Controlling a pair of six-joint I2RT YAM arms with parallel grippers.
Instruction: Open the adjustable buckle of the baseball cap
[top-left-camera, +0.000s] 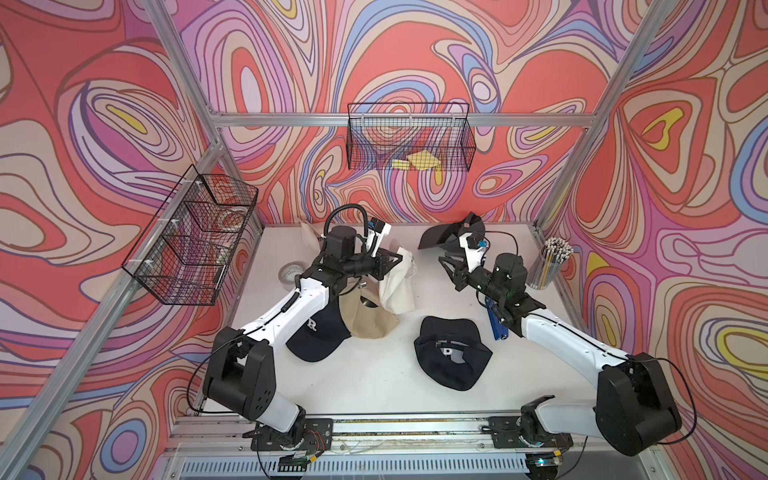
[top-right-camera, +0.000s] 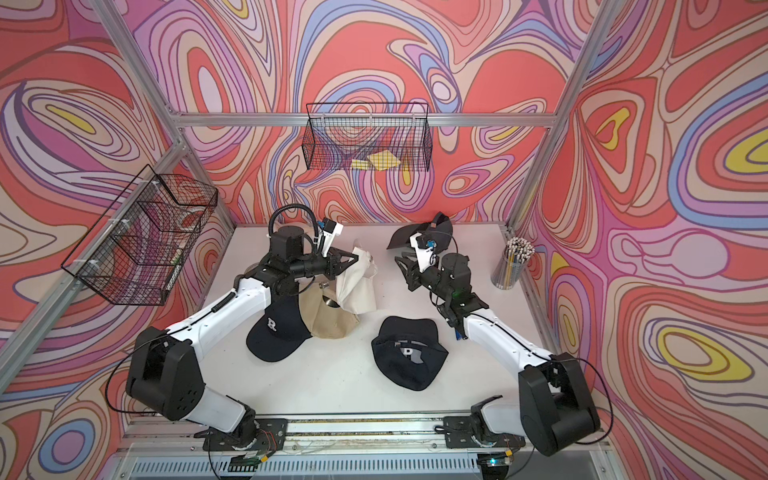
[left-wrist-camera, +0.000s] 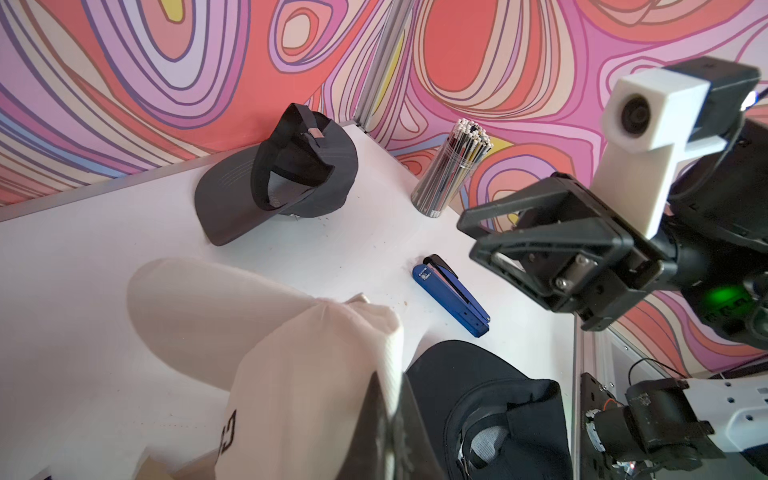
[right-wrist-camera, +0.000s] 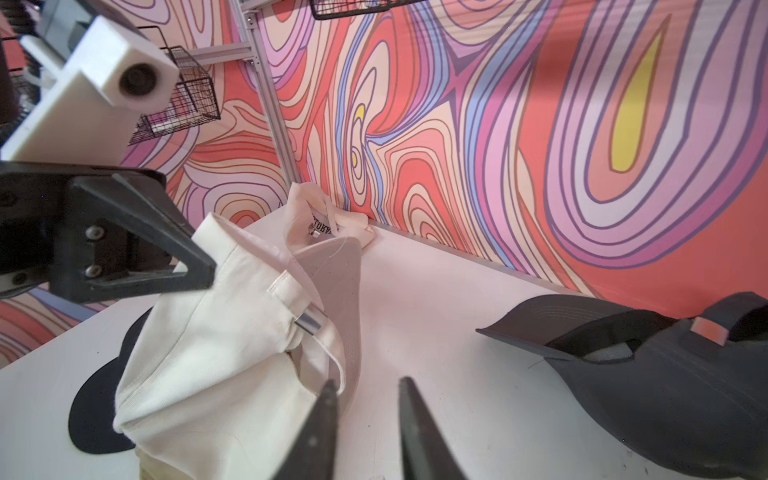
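Observation:
A cream baseball cap (top-left-camera: 397, 289) hangs from my left gripper (top-left-camera: 390, 260), which is shut on its fabric. In the left wrist view the cap (left-wrist-camera: 288, 376) fills the lower middle. In the right wrist view its back strap (right-wrist-camera: 288, 294) shows a metal buckle (right-wrist-camera: 308, 321), with a loop of strap hanging below. My right gripper (top-right-camera: 406, 264) is to the right of the cap, apart from it, its fingers parted with nothing between them.
A dark grey cap (left-wrist-camera: 320, 184) lies at the back; black caps (top-left-camera: 452, 356) at the front and left, over or beside a tan cap (top-left-camera: 368, 320). A blue stapler (left-wrist-camera: 449, 292) and a straw holder (left-wrist-camera: 440, 180) stand right.

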